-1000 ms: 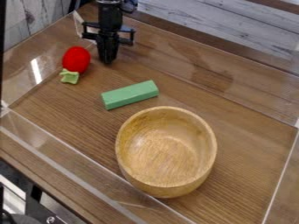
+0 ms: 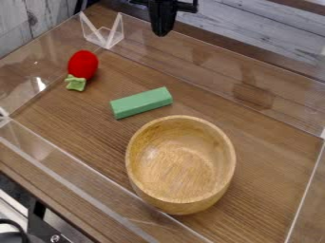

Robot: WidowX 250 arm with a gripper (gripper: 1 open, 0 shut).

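My gripper (image 2: 162,23) is at the top edge, right of centre, mostly out of frame; its dark tip shows, but not whether it is open or shut. A red rounded object (image 2: 83,64) with a green piece (image 2: 75,83) under it lies at the left. A green block (image 2: 141,102) lies near the middle, and a large wooden bowl (image 2: 181,161) sits at the lower front.
A clear, transparent object (image 2: 99,28) stands at the top left near the wall. The wooden floor to the right and the lower left is bare. A raised edge runs along the left and right sides.
My gripper has moved up and to the right, away from the clear object at the top left. The red object, green block and bowl have not moved.
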